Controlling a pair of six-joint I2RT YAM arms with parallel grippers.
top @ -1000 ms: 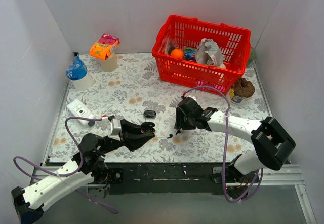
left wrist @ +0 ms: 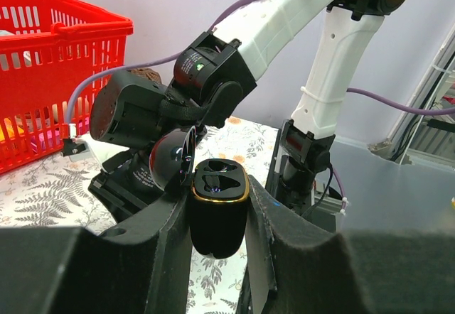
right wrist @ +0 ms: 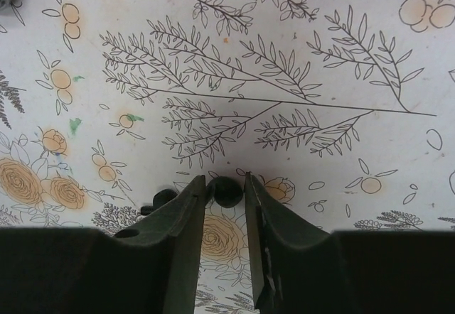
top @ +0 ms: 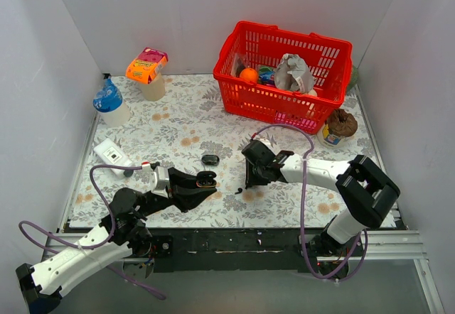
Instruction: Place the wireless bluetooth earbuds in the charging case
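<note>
The black charging case (left wrist: 219, 218), lid open, is held upright in my shut left gripper (top: 206, 185). My right gripper hangs low over the table with its fingertips either side of a small black earbud (right wrist: 228, 193); whether it touches it is unclear. A second black earbud (right wrist: 162, 201) lies just left of that one, also seen in the top view (top: 239, 191), partly behind the left finger in the wrist view. A small dark object (top: 210, 160) lies on the cloth behind the left gripper.
A red basket (top: 281, 101) with items stands at the back right, a brown-topped tub (top: 337, 128) beside it. At the left are a white bottle with blue wrap (top: 111, 106), an orange package (top: 147, 64) and a white power strip (top: 112, 155). The cloth's centre is mostly clear.
My right arm has shifted a little to the left and lower toward the earbud at its fingertips. The left arm with the case is nearly unmoved.
</note>
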